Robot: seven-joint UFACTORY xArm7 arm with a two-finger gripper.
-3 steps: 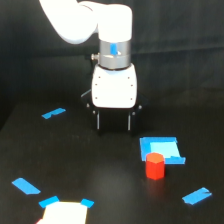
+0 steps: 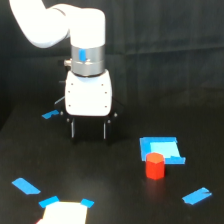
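The white robot arm hangs from the upper left, its gripper (image 2: 88, 126) above the dark table, the two dark fingers apart with nothing visible between them. To the right, a red hexagonal block (image 2: 155, 166) stands at the front edge of a blue-taped square with a pale centre (image 2: 164, 148). A cream flat object (image 2: 64, 213) is cut off at the bottom left, with something small and red at its left edge.
Short strips of blue tape lie on the table (image 2: 115, 195) at the left, lower left and lower right (image 2: 197, 195). The middle of the table is clear.
The arm and gripper have moved to the left and slightly down. The red block and the cream object have not visibly moved.
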